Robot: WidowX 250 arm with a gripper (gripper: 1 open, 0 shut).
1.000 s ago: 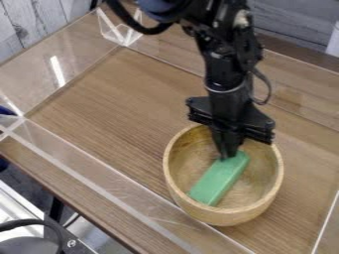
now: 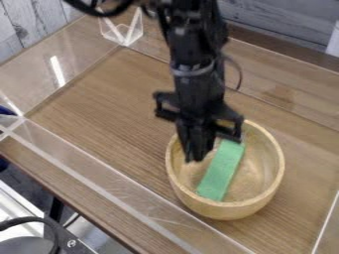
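A tan round bowl (image 2: 252, 198) sits on the wooden table toward the lower right, with a flat green block (image 2: 220, 173) lying inside it. My black gripper (image 2: 196, 145) is above the bowl's left part, left of the green block and blurred by motion. Its fingertips look close together, with nothing visible between them; the block lies apart from them on the bowl's floor.
Bare wooden table (image 2: 93, 109) fills the left and middle. A clear plastic object (image 2: 122, 30) stands at the back left. A dark round item with cables is at the lower left corner.
My gripper has risen from down in the bowl on the green block to above the bowl's left part, uncovering more of the block.
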